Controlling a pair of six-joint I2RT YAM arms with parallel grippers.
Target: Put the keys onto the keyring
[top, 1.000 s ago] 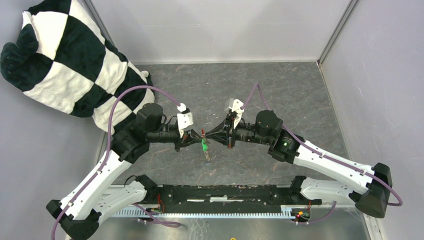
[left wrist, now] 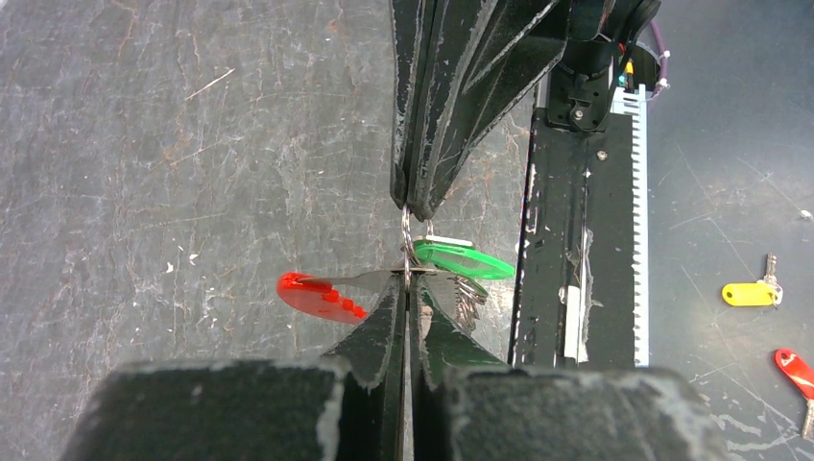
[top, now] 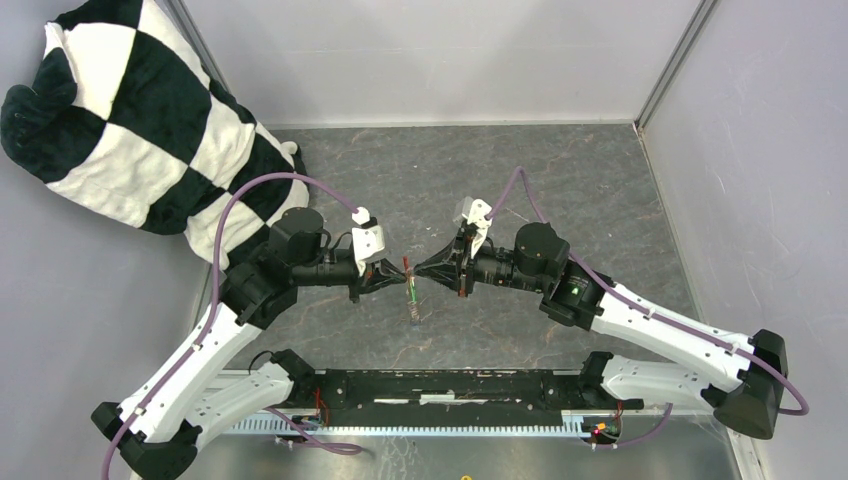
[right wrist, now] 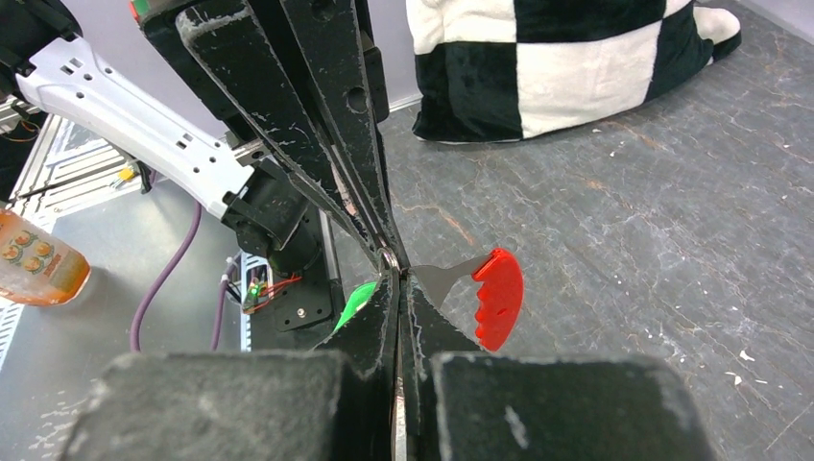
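Note:
Left gripper and right gripper face each other tip to tip above the middle of the floor. A thin metal keyring (left wrist: 406,229) bridges them, one side held in my shut left fingers. Its other side meets the tips of the shut right gripper; whether they pinch it cannot be made out. At the left fingertips lies the blade of a red-headed key (left wrist: 322,299), pointing across the ring. A green tag or key head (left wrist: 465,259) hangs beside it, with coiled metal (left wrist: 467,305) below. How each piece sits on the ring is partly hidden.
A yellow-tagged key (left wrist: 750,294) and another red one (left wrist: 795,372) lie on the floor past the black rail (left wrist: 557,230). A checkered cushion (top: 150,110) fills the back left corner. An orange-labelled container (right wrist: 40,264) stands near the rail side.
Since a second ago the right arm has shifted slightly to the right. The green piece has turned and looks narrower from above. The left arm has stayed nearly still.

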